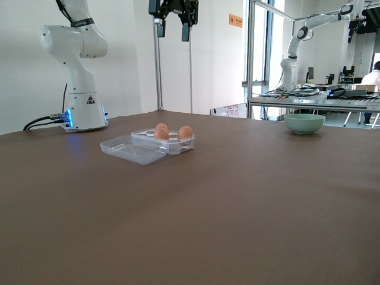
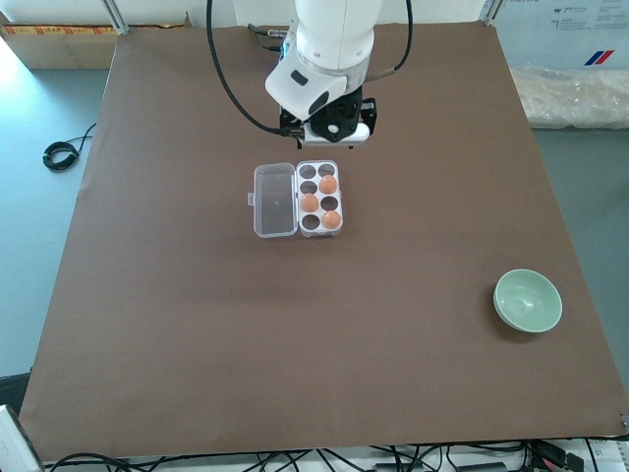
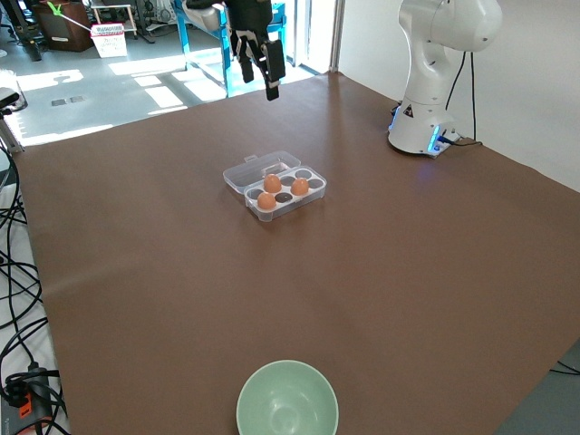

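An open clear egg carton (image 2: pixel 319 201) (image 1: pixel 178 145) (image 3: pixel 285 199) holds several brown eggs (image 2: pixel 328 184) (image 1: pixel 185 132) (image 3: pixel 273 183) in a tray with dark empty wells, its lid folded out beside it. My gripper (image 1: pixel 173 30) (image 3: pixel 260 77) hangs above the table near the carton, fingers pointing down. In the top view its two fingers stand apart with nothing between them; in the left view they are mostly hidden behind the wrist. A mint green bowl (image 2: pixel 528 300) (image 1: pixel 304 123) (image 3: pixel 287 399) stands empty on the table, away from the carton.
The brown table (image 2: pixel 246 344) is otherwise clear, with wide free space round carton and bowl. Cables (image 2: pixel 118 462) run along and beyond one edge. The white arm base (image 1: pixel 84 107) (image 3: pixel 420 122) stands at the far edge.
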